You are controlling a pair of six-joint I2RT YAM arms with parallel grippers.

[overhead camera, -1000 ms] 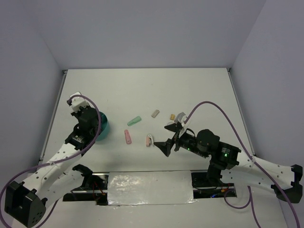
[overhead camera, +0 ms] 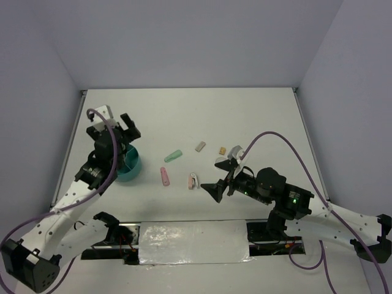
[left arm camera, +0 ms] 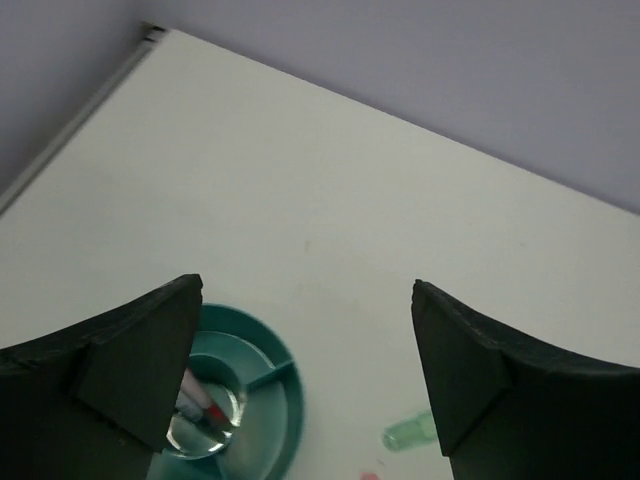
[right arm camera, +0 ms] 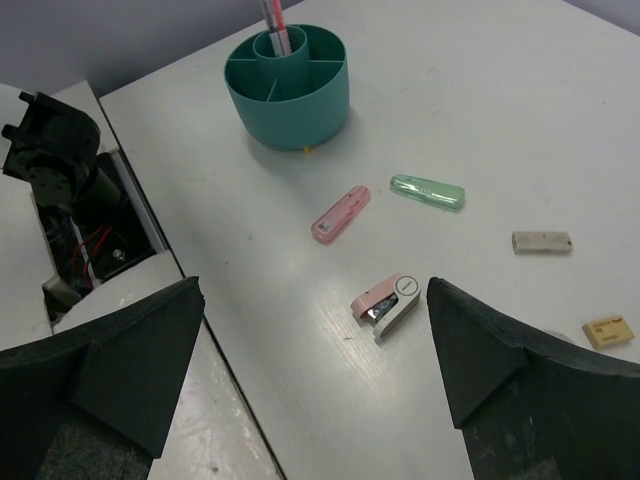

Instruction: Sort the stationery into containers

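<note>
The teal divided holder (right arm camera: 296,118) stands at the table's left, partly hidden by my left arm from above. Pens (right arm camera: 277,28) lean in its round central cup. Above it my left gripper is spread open and empty. My right gripper also stands open and empty, over the front right of the table. In the right wrist view a pink stapler (right arm camera: 377,305) lies between its fingers' outlines, down on the table. Further off lie a pink case (right arm camera: 341,214), a green case (right arm camera: 428,191), a grey eraser (right arm camera: 541,242) and a tan eraser (right arm camera: 607,332).
A small clear round item (overhead camera: 219,160) sits near the right gripper, partly covered by it. The back half of the white table (overhead camera: 245,113) is bare. Grey walls rise behind and at both sides.
The left gripper has parted from around a pink pen, which now rests in the cup. It has lifted and shifted away, toward the back. The right arm has barely moved.
</note>
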